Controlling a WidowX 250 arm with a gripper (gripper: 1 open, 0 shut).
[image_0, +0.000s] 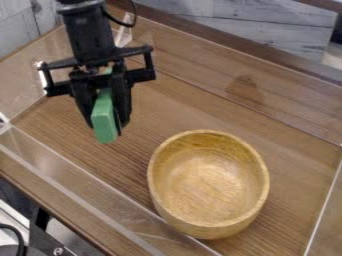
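My black gripper (104, 98) hangs at the upper left, pointing down, shut on a green block (106, 124) held above the wooden tabletop (187, 90). A pale wooden bowl (207, 183) sits empty at the lower middle right, to the right of and below the block in the view.
A marble-patterned surface (287, 30) runs along the back right. The back middle and back right of the table are clear. Dark cables lie at the lower left edge, and a pale object is partly hidden behind the arm.
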